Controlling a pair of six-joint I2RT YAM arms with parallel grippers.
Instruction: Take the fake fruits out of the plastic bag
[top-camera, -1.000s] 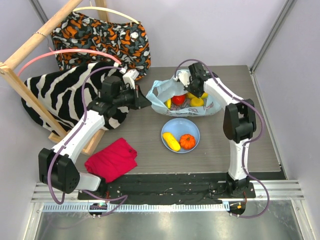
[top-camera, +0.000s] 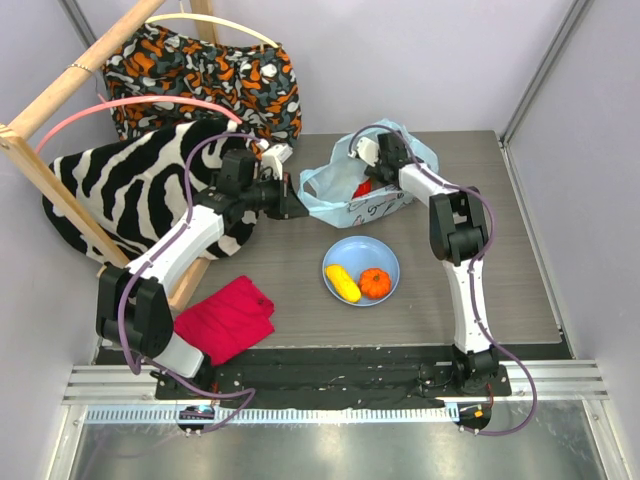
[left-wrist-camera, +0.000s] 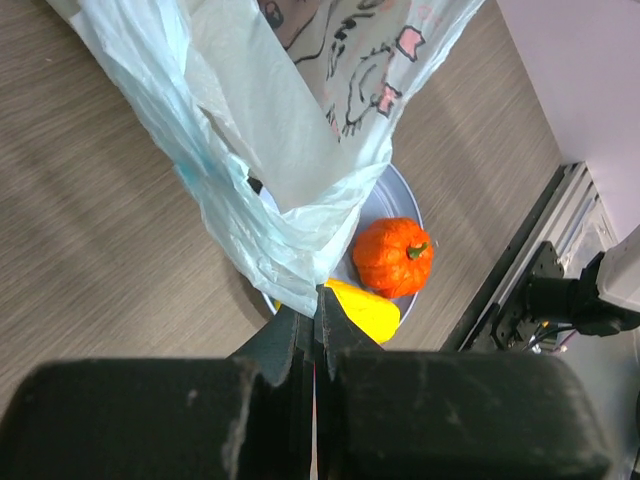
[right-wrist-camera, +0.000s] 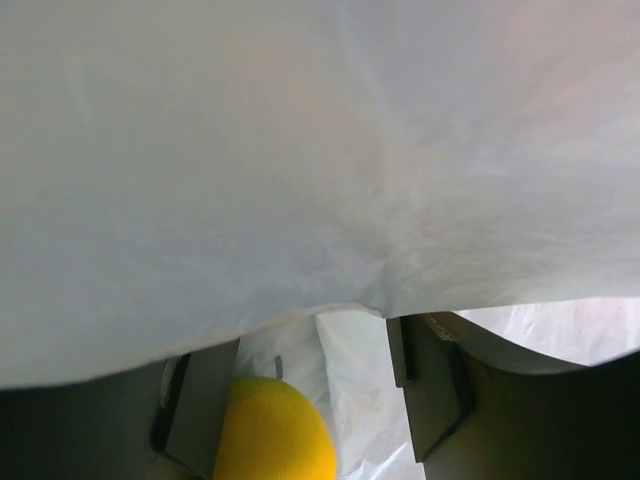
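Note:
The pale blue plastic bag (top-camera: 340, 180) lies on its side at the back of the table, its rim pulled toward the left. My left gripper is shut on the edge of that bag (left-wrist-camera: 285, 255). Inside the bag is my right gripper, open, with part of a yellow fruit (right-wrist-camera: 275, 435) showing between its fingers near the left one. A fold of plastic covers most of the right wrist view. Some red fruit (top-camera: 363, 188) shows in the bag's mouth in the top view; the other contents are hidden by the arm and plastic.
A blue plate (top-camera: 341, 254) in front of the bag holds a yellow fruit (top-camera: 343, 284) and an orange pumpkin (top-camera: 375, 283). A red cloth (top-camera: 227, 320) lies front left. Wooden frame (top-camera: 48, 205) and patterned bags stand left. The table's right side is clear.
The fruits seen earlier in the bag are mostly covered now. The left gripper has shifted slightly right with the bag's rim, and the bag's opening has narrowed.

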